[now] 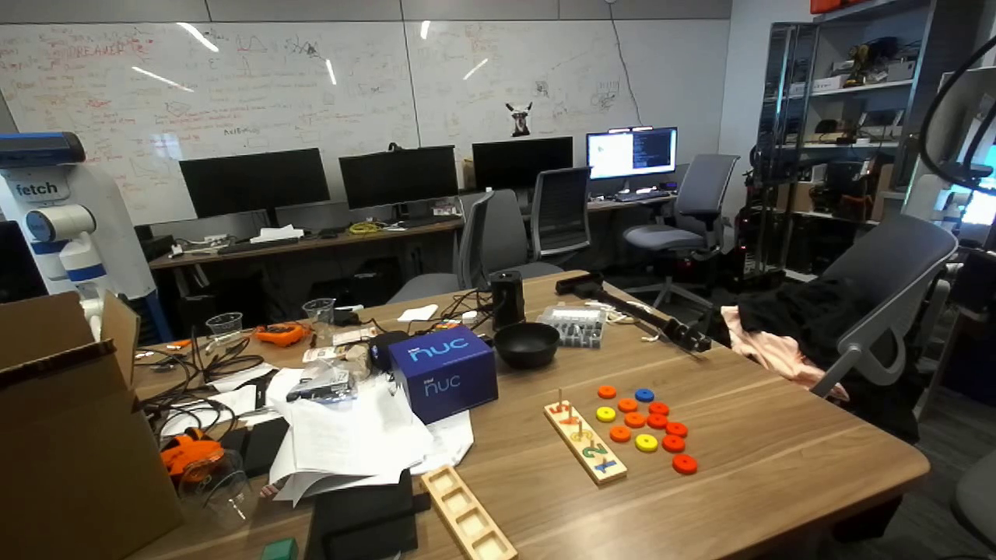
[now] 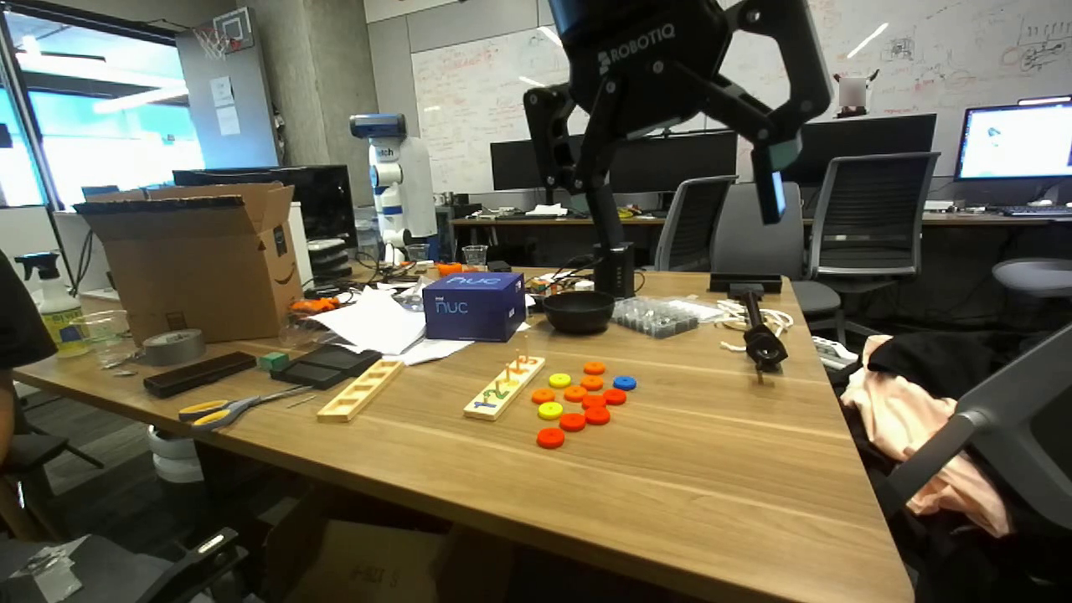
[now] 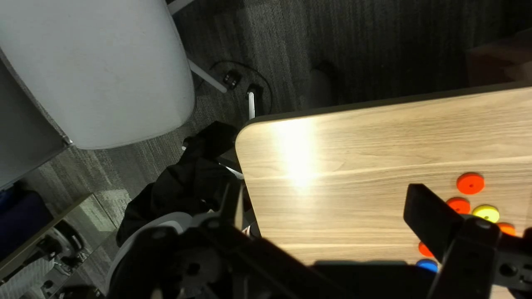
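My gripper (image 2: 673, 206) hangs high above the table, its two fingers wide apart and nothing between them. In the wrist view the same gripper stands open over the table's corner. Several rings lie flat on the wood, among them a blue ring (image 1: 644, 395), a yellow ring (image 1: 646, 442) and a red ring (image 1: 684, 463). Beside them is a wooden peg board (image 1: 586, 443) with upright pegs and painted numbers. The wrist view has only part of the group, such as a red ring (image 3: 470, 183); the right finger hides some.
A black bowl (image 1: 527, 345), a blue box (image 1: 444, 373) and a clear parts case (image 1: 574, 327) stand farther back. An empty wooden tray (image 2: 359, 390) lies left of the peg board. Bare tabletop (image 2: 724, 462) stretches right of the rings. Chairs stand close to the edge.
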